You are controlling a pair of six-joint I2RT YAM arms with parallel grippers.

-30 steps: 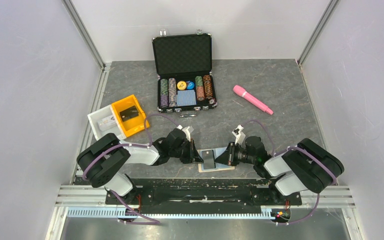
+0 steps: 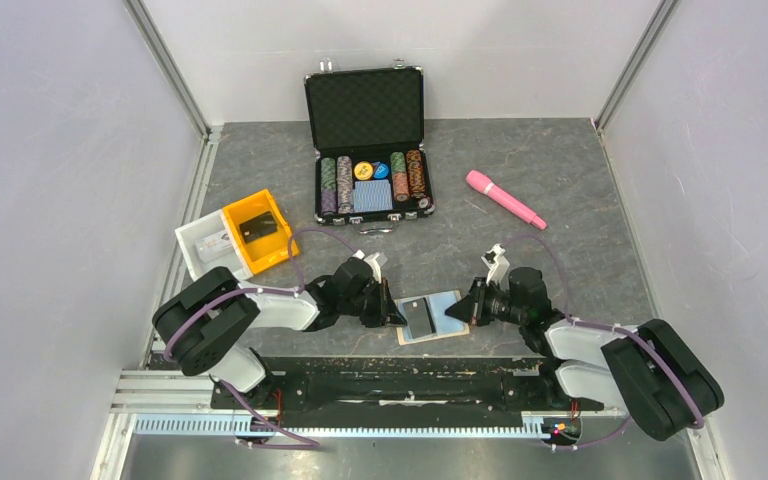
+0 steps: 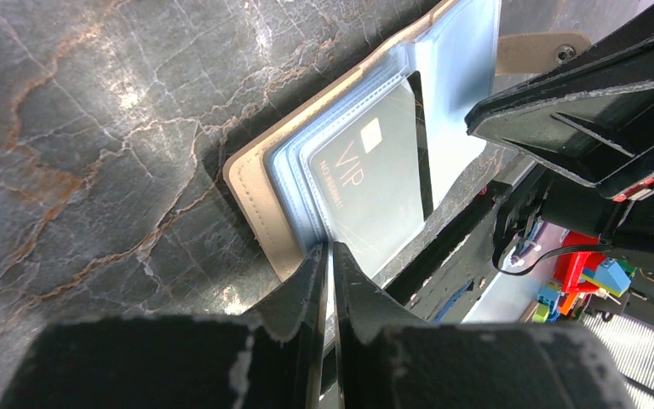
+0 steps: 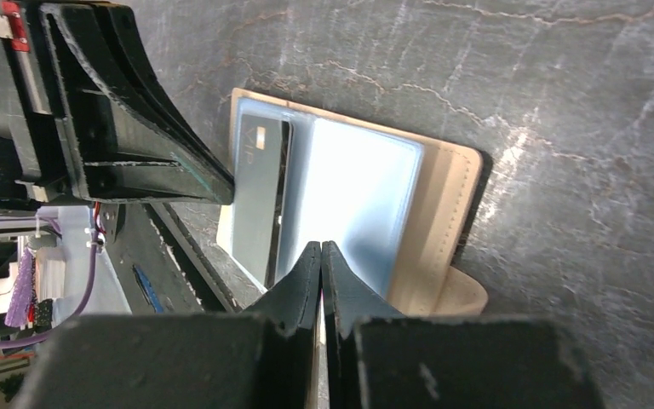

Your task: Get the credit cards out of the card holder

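The open card holder (image 2: 401,337) lies near the table's front edge, tan outside with clear bluish sleeves. A grey "VIP" card (image 3: 370,175) sits in a sleeve, its dark far edge sticking out past the sleeve's mouth. My left gripper is shut at the holder's left edge; whether its tips pinch the sleeve edge I cannot tell. My right gripper is shut with nothing between its fingers, above the right-hand sleeve (image 4: 353,192) and apart from the card, which lies left of it in the right wrist view.
At left stands a two-part box, white (image 2: 191,237) and yellow (image 2: 287,234); a black card (image 2: 258,227) lies in the yellow part. An open poker-chip case (image 2: 367,108) stands at the back. A pink microphone-like object (image 2: 505,199) lies at right. The middle of the table is clear.
My right gripper has moved right, away from the card and across the right-hand sleeve. The card has settled flatter against the holder. My left gripper has stayed in place.
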